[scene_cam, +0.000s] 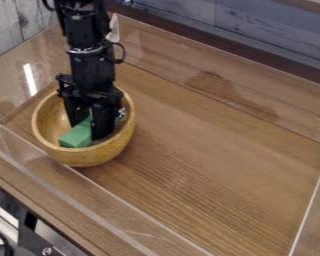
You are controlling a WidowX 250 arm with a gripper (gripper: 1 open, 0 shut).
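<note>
A yellow-orange bowl (117, 146) stands at the left of the wooden table, with a green object (77, 135) inside it. The black gripper (93, 118) reaches down from above into the bowl, over and beside the green object. Its fingertips are dark and grip the green object.
The wooden table (230, 170) is clear to the right and behind the bowl. A pale wall lies at the back left, a blue-grey panel at the back right. Dark items sit off the table's edge at the bottom left.
</note>
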